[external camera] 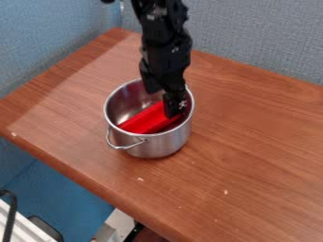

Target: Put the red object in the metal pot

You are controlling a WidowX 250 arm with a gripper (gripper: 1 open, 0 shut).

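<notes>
The red object (147, 120) lies low inside the metal pot (159, 146), tilted across its floor. Its far right end is partly covered by my gripper (163, 102), which reaches down into the pot from above. The black fingers look spread apart, one near the pot's back rim and the other lower by the right inner wall. No grip on the red object is visible, though whether a finger still touches it is hard to make out.
Wide bare stretches of the wooden table (252, 142) surround the pot, most of them to the right. The pot's wire handle (124, 144) hangs at its front left. The table's left edge drops off beyond that, beside a blue wall (51, 38).
</notes>
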